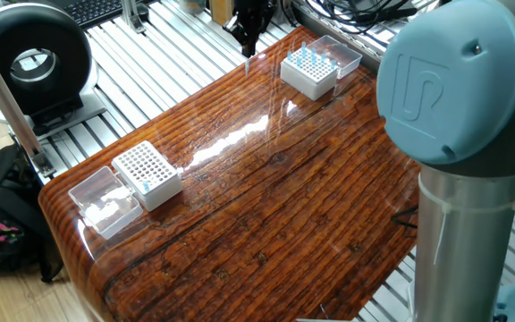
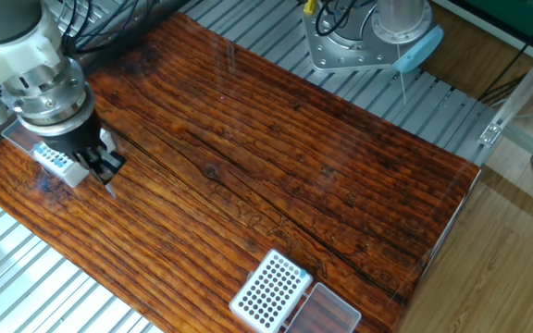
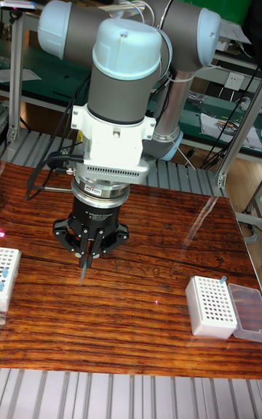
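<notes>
My gripper [image 3: 91,254] points down above the wooden table, its fingers closed together on a thin, translucent pipette tip [image 3: 83,272]. The tip hangs below the fingers, clear of the tabletop; its upper end is hidden by them. Beside the gripper, a white rack [image 1: 309,80] holds several upright blue tips and has its clear lid [image 1: 338,55] open. At the table's other end stands a second white rack [image 2: 268,294], mostly empty holes, with one blue tip [image 3: 223,280] near a corner. Its clear lid [image 2: 325,312] lies open alongside.
Bare wooden tabletop [image 2: 220,157] lies between the two racks. Slatted metal decking [image 1: 181,63] borders the table. Dark cables [image 1: 342,13] bunch behind the rack with several tips. The arm's column [image 1: 459,241] stands beyond one long side.
</notes>
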